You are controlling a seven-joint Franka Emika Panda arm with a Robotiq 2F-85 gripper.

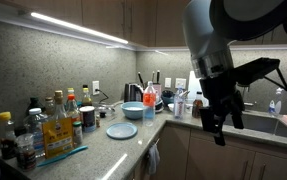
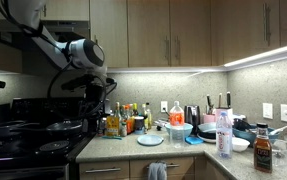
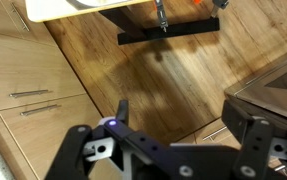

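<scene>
My gripper (image 1: pixel 227 130) hangs in the air off the counter's front edge, pointing down. In the wrist view its dark fingers (image 3: pixel 122 113) stand wide apart at the lower part of the picture. Only wooden floor (image 3: pixel 173 85) shows between them, so it is open and empty. On the counter lies a light blue plate (image 1: pixel 122 130), and behind it sits a blue bowl (image 1: pixel 133 110). Beside the bowl rises a clear bottle (image 1: pixel 150 104) with a red or orange cap. None of these is touched by the gripper.
Several sauce bottles (image 1: pixel 57 132) and jars crowd the counter along the wall. A black stove (image 2: pixel 33 135) is beside them. A towel (image 2: pixel 157 171) hangs below the counter edge. The sink (image 1: pixel 268 124) is at the right. Bare counter (image 1: pixel 103 150) shows around the plate.
</scene>
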